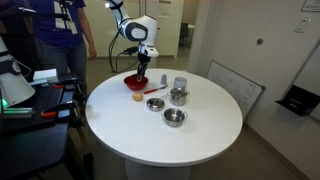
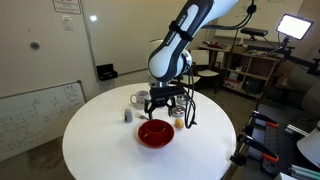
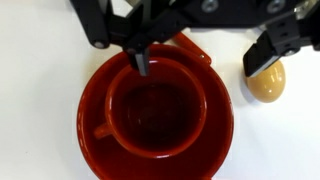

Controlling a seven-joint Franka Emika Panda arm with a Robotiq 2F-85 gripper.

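A red cup (image 3: 155, 110) stands inside a wider red bowl (image 3: 219, 145), its handle pointing left in the wrist view. My gripper is open above them, one finger (image 3: 142, 62) over the cup's rim and the other out past the bowl's edge. Nothing shows between the fingers. From the second exterior view, the gripper (image 2: 170, 106) hangs over the far side of the red bowl (image 2: 155, 140). A brown egg (image 3: 266, 82) lies on the table beside the bowl, close to the outer finger.
Two small metal bowls (image 1: 173, 117) (image 1: 155, 103), a metal pot (image 1: 178, 97) and a white mug stand across the round white table (image 1: 200, 142). A red-handled utensil (image 1: 164, 96) lies near the bowl. The table's front is clear. A person (image 1: 62, 45) stands behind at left.
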